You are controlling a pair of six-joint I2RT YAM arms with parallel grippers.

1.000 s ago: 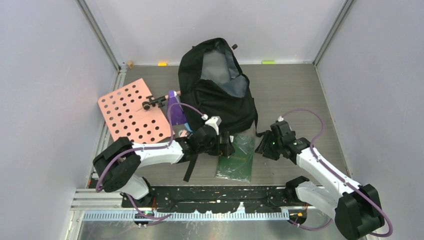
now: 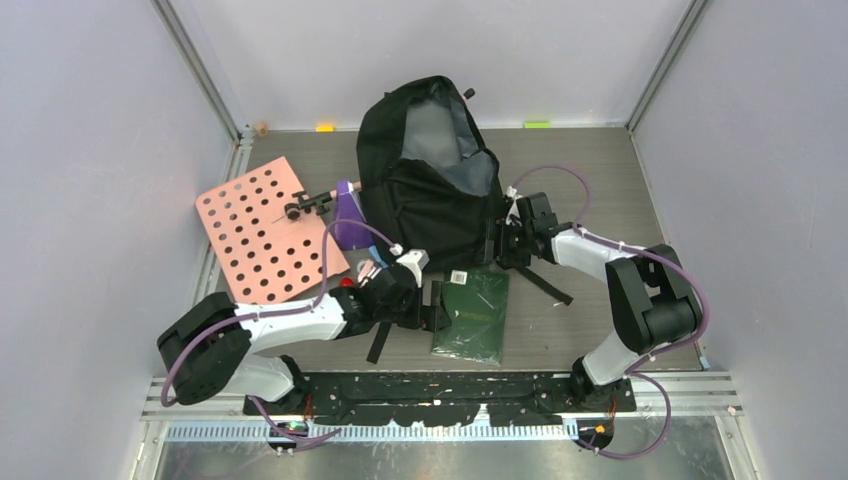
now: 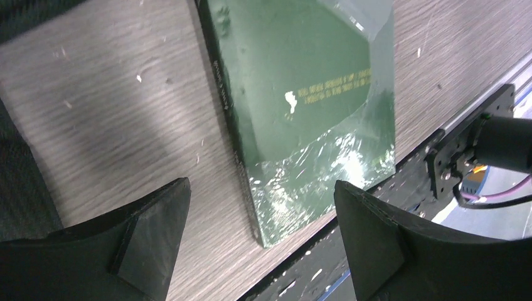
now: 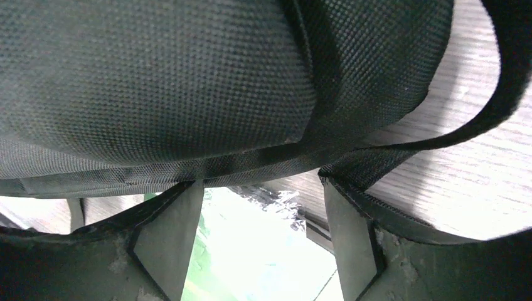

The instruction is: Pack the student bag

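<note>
The black backpack [image 2: 430, 200] lies with its top open, grey lining showing. A green plastic-wrapped book [image 2: 472, 320] lies flat in front of it. My left gripper [image 2: 432, 312] is over the book's left side; in its wrist view the fingers [image 3: 144, 238] stand apart, nothing between them, the book [image 3: 301, 94] beyond. My right gripper [image 2: 500, 240] is at the backpack's lower right. Its fingers [image 4: 157, 244] stand apart at a black fabric edge and strap [image 4: 452, 138]; whether they touch it is hard to tell.
A pink perforated board [image 2: 260, 230] and purple item [image 2: 350, 220] lie to the left. The floor [image 2: 590, 170] right of the bag is fairly clear. Walls enclose three sides.
My right gripper has moved back and left to the backpack's edge. The left one has shifted down and left over the book.
</note>
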